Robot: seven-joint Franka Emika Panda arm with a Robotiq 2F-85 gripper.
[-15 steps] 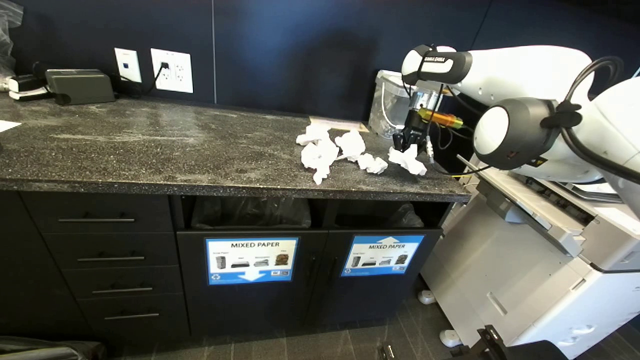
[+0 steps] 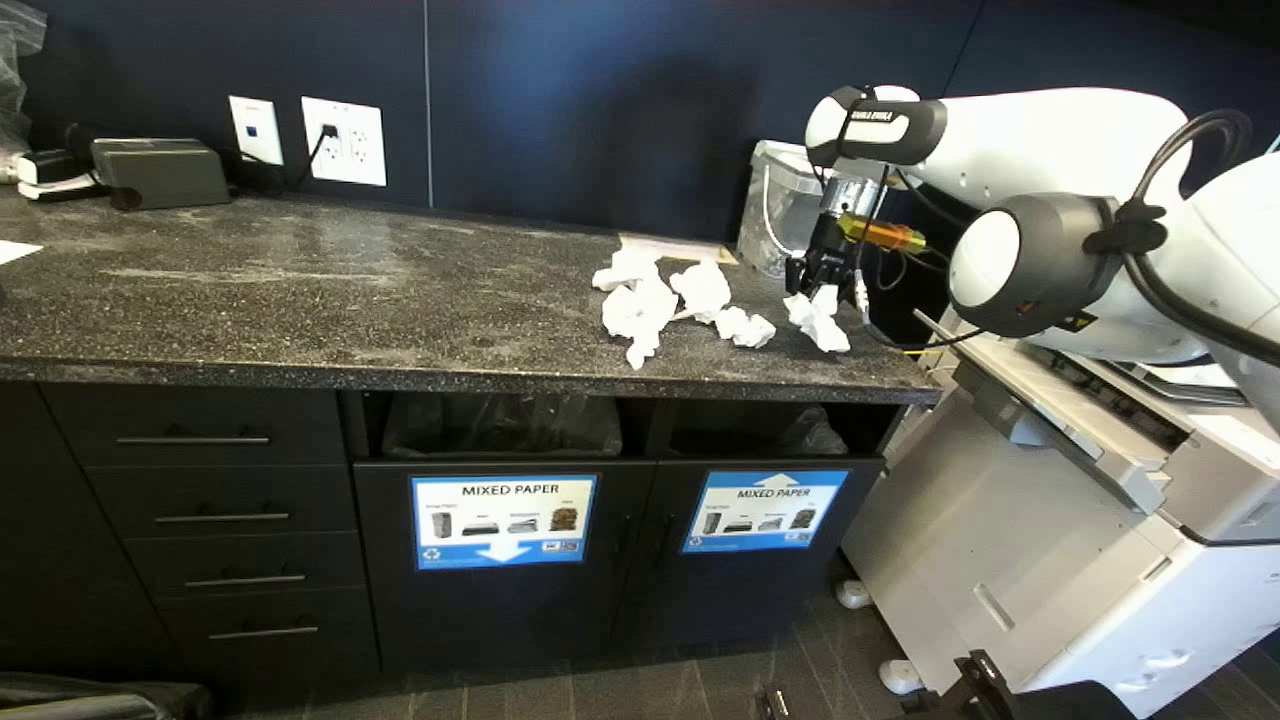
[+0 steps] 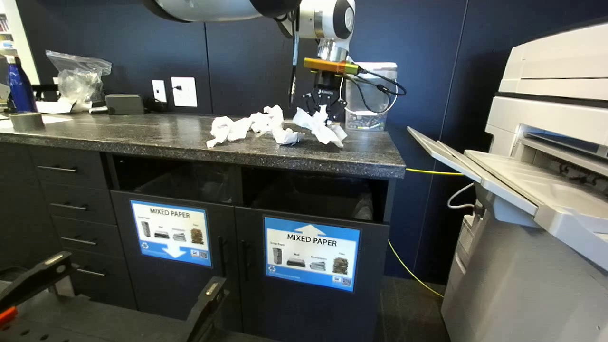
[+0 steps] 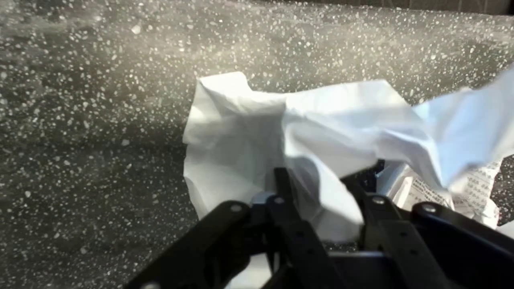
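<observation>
A crumpled sheet of white paper (image 2: pixel 819 326) lies near the right end of the counter, directly beneath my gripper (image 2: pixel 824 286). In the wrist view, a fold of this paper (image 4: pixel 231 154) rises between the two dark fingers of the gripper. Those fingers stand part open, and whether both touch the paper is not clear. From the second exterior side, the same paper (image 3: pixel 322 126) still rests on the countertop, partly hiding the fingertips. Left of it sits a loose group of other crumpled white papers (image 2: pixel 639 307), with a smaller ball (image 2: pixel 745 328) closest.
A clear plastic bin (image 3: pixel 370 97) stands close behind the gripper by the wall. Below the dark counter (image 2: pixel 300 300) are two open bin slots with mixed-paper signs (image 2: pixel 504 522). A printer (image 2: pixel 1020 504) stands at the right. The counter's left-middle is clear.
The paper under my gripper has bunched: it looks narrower and stands higher between the fingers. The arm has barely shifted. The other papers have not moved.
</observation>
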